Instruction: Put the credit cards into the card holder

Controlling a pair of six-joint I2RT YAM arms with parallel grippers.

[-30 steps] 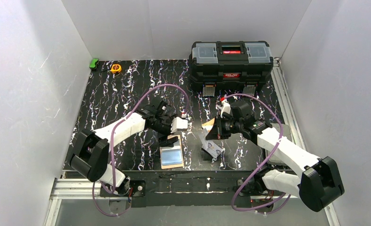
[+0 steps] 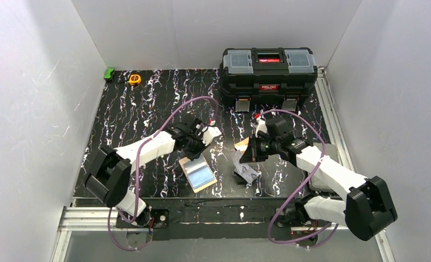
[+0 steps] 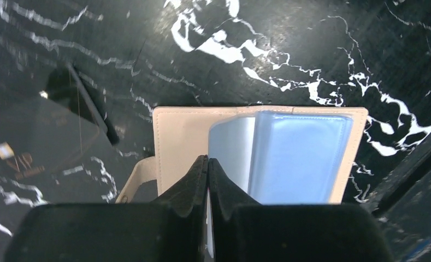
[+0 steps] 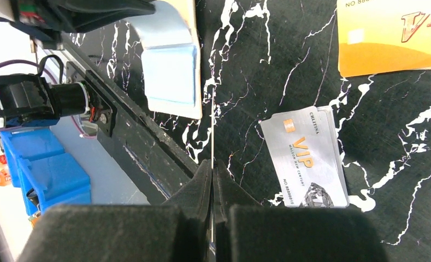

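The beige card holder (image 2: pixel 212 184) lies open on the table, tilted in the top view, with pale blue pockets (image 3: pixel 306 155). My left gripper is shut at its upper part, with the edge of a raised pale blue flap (image 3: pixel 229 142) running between the fingertips. To the right, my right gripper is shut on a thin card (image 4: pixel 213 128), seen edge-on as a fine line; its face shows greyish in the top view. Silver VIP cards (image 4: pixel 300 153) lie stacked beneath, and gold cards (image 4: pixel 390 41) lie farther back.
A black toolbox (image 2: pixel 267 79) stands at the back right. An orange tape measure (image 2: pixel 135 79) and a green item (image 2: pixel 109 73) sit at the far left corner. Bare table separates the holder from the silver cards.
My left gripper has shifted slightly, and the card holder has turned on the table, its near end swinging right. The right arm has stayed almost still with its card.
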